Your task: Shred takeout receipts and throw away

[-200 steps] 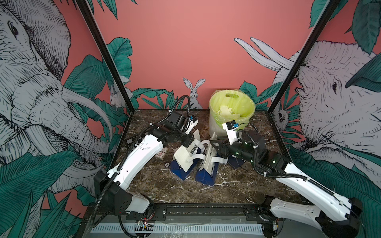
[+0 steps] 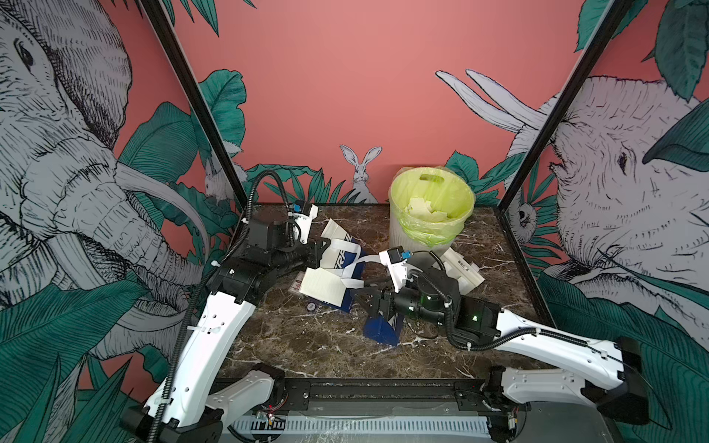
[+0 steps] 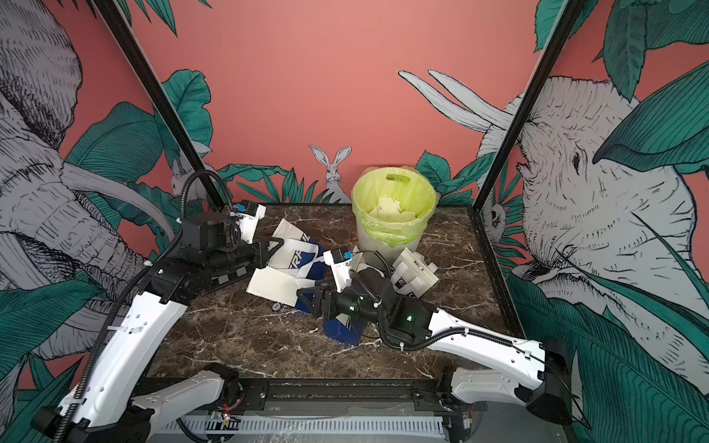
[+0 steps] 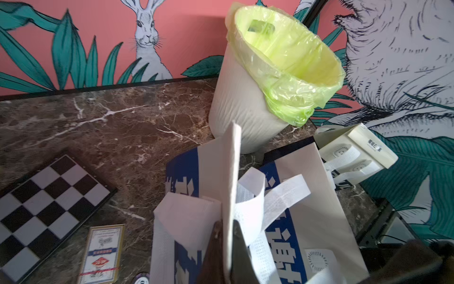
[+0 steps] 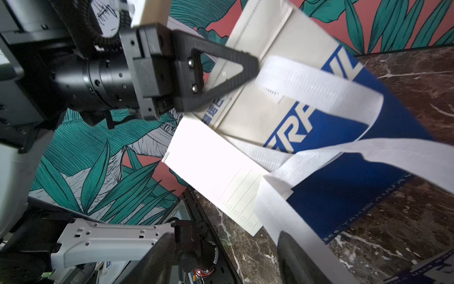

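Note:
In the left wrist view, my left gripper is shut on the top edge of a blue-and-white takeout bag, lifted and tilted. A white paper with printed lines and small boxes point(image 5: 215, 175) hangs against the bag, below the left fingers in the right wrist view. White cloth handle straps point(image 5: 326, 90) droop across the bag. My right gripper stands open, with one strap passing close by its right fingertip. From above, it sits just right of the bag. A second blue bag point(image 2: 381, 330) lies partly beneath the right arm.
A lined bin point(image 2: 413, 240) with pale paper scraps point(image 2: 424, 208) inside stands at the back. A cream box point(image 4: 354, 151) sits beside it. At left lie a checkered board point(image 4: 42, 208) and a small printed card point(image 4: 101, 255). The table's front is clear.
The left gripper has drawn back to the left, pulling the bag's top with it and turning it flatter toward the cameras. The right gripper has come forward and left, toward the bag.

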